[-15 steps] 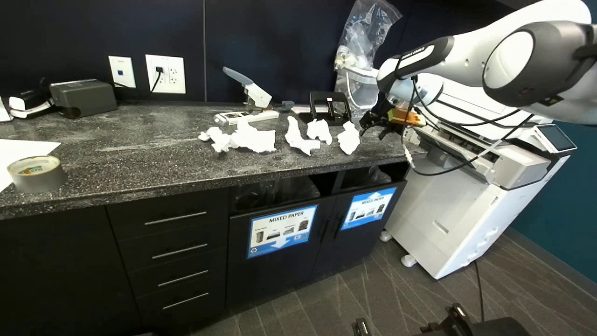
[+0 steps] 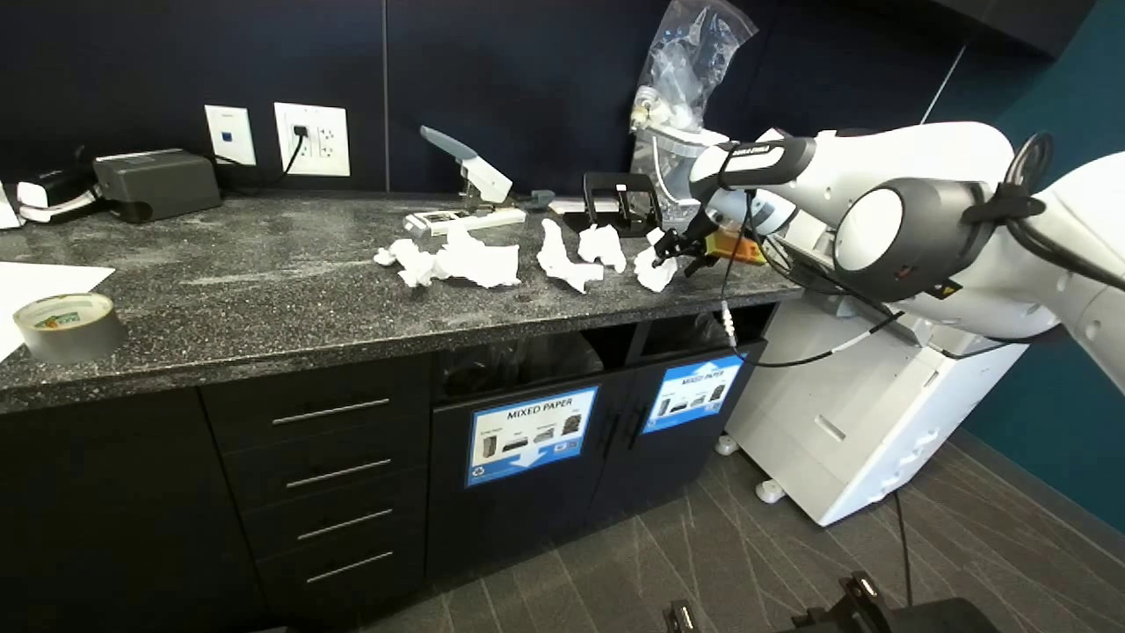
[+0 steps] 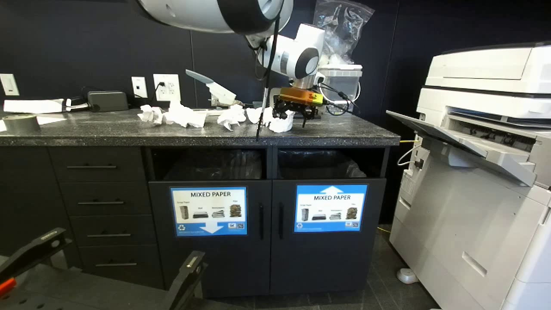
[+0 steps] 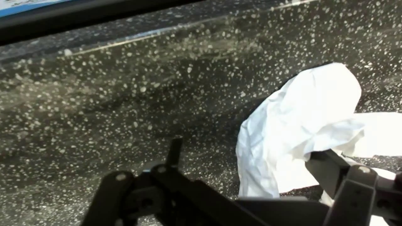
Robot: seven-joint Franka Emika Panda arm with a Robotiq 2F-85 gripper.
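Observation:
Several crumpled white papers lie in a row along the dark speckled counter (image 3: 356, 129). The rightmost paper (image 2: 654, 276) is at my gripper (image 2: 680, 251), which is low over the counter's right part. In the wrist view the fingers are open wide. The left finger (image 4: 174, 152) stands over bare counter; the right finger (image 4: 327, 165) overlaps the lower edge of that crumpled paper (image 4: 297, 116). Part of the paper lies between the fingers, not clamped. Whether the right finger touches it, I cannot tell. Further left lie other crumpled papers (image 2: 603, 247).
Behind the papers stand a stapler (image 2: 476, 195), a black hole punch (image 2: 622, 202) and a clear tub (image 3: 341, 77). Below the counter edge are two bin openings (image 3: 217, 164) above doors labelled mixed paper (image 3: 209, 212). A printer (image 3: 465, 170) stands to the right.
My gripper has moved left and slightly down, from right of the rightmost paper to overlapping it. The arm has swung down with it. The papers look unmoved.

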